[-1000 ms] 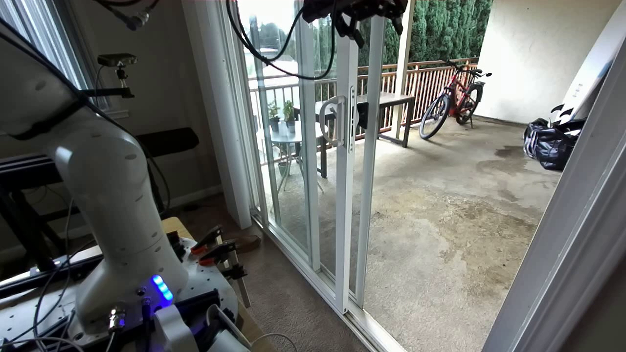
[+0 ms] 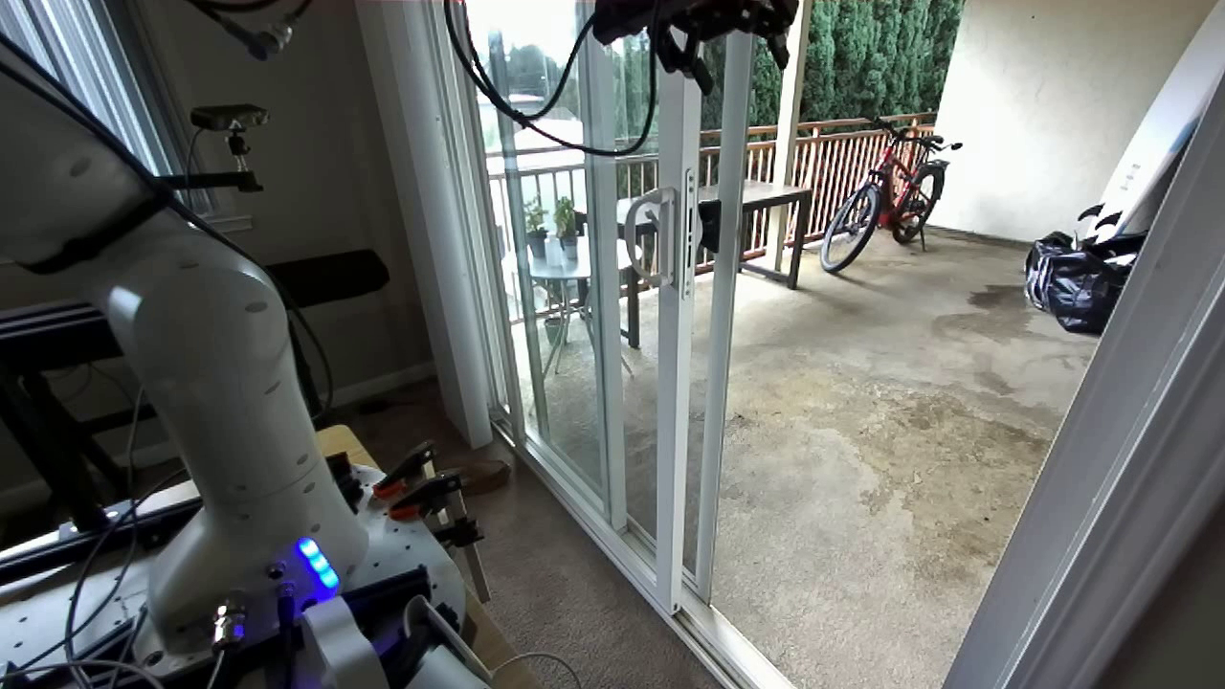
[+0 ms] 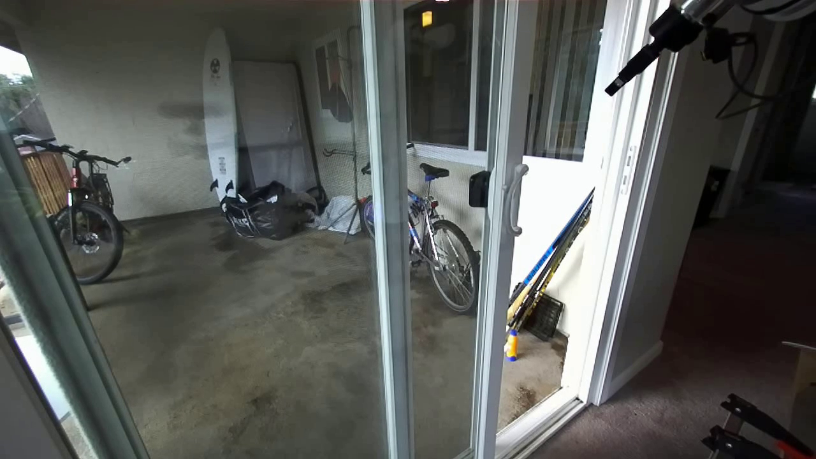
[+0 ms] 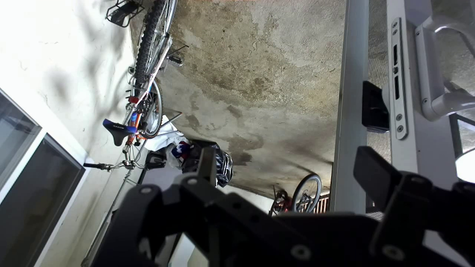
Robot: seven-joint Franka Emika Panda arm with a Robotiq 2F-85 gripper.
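Observation:
Partway along its track stands the white sliding glass door (image 2: pixel 675 379), leaving a wide gap to the frame on the right. Its pale curved handle (image 2: pixel 645 237) is on the room side, and the metal latch plate (image 4: pixel 397 80) shows on the door's edge in the wrist view. My gripper (image 2: pixel 746 71) hangs open above the handle at the top of exterior view 1, apart from it. In the wrist view the fingers (image 4: pixel 376 172) are spread wide, with nothing gripped. The dark gripper appears in exterior view 2 with its cable and part of the arm's wrist, at the upper right.
The door frame (image 2: pixel 1102 402) bounds the opening on the right. Outside are a red bicycle (image 2: pixel 890 189), a black bag (image 2: pixel 1074 285) and bare concrete. Black cables (image 2: pixel 551 128) loop beside the gripper. Clamps (image 2: pixel 431 488) stick out from the robot's table.

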